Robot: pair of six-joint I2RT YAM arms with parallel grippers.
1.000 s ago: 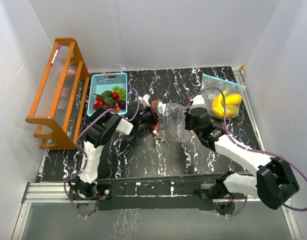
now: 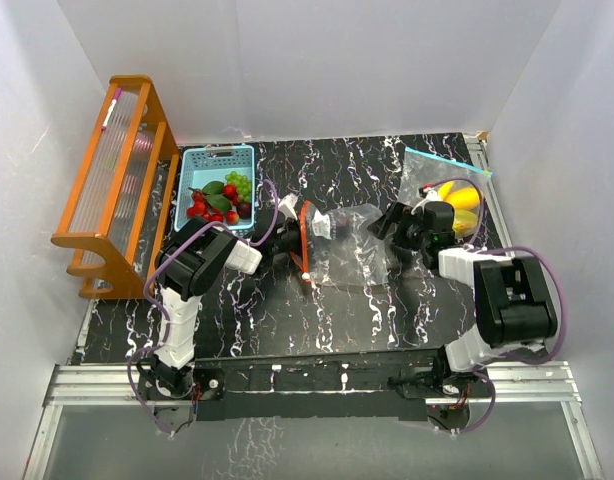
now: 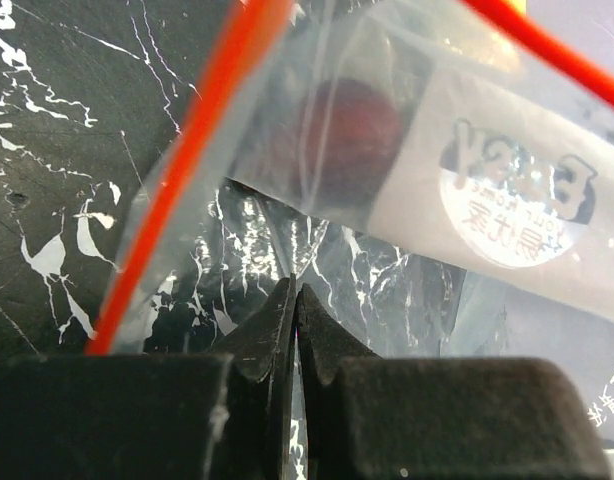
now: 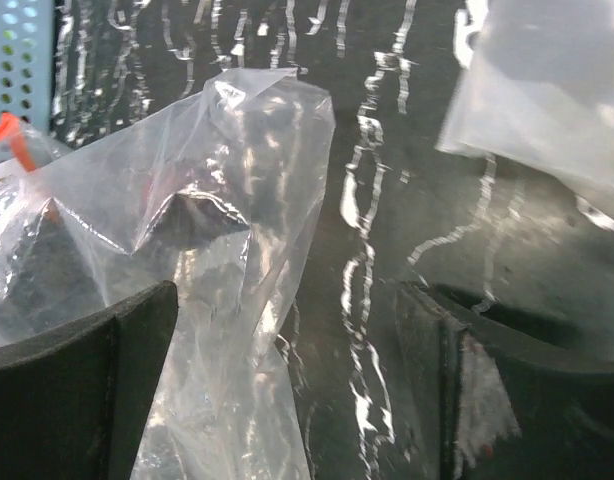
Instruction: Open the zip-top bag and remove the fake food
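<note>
A clear bag [image 2: 352, 250] with an orange zip edge [image 2: 304, 240] lies mid-table, its zip facing left. My left gripper [image 2: 292, 238] is at that edge; in the left wrist view the left gripper is shut with nothing visible between its tips, the orange strips [image 3: 177, 190] spread to either side. A blurred red shape [image 3: 352, 125] shows through the plastic; I cannot tell whether it is inside or behind. My right gripper stands open near the bag's closed end [image 4: 272, 110], its fingers wide apart with no grip on the plastic.
A second clear bag with a blue zip [image 2: 447, 158] holds yellow bananas [image 2: 462, 197] at the back right, partly behind my right arm. A light blue basket [image 2: 217, 160] of fruit stands back left, beside a wooden rack [image 2: 117, 190]. The front table is clear.
My right gripper has drawn off the bag's right end, up and slightly right, its fingers now spread; its arm has swung. The orange edge has shifted slightly left. My left gripper closed at the bag's zip edge but caught none of the plastic between its fingers. The left arm is nearly still.
</note>
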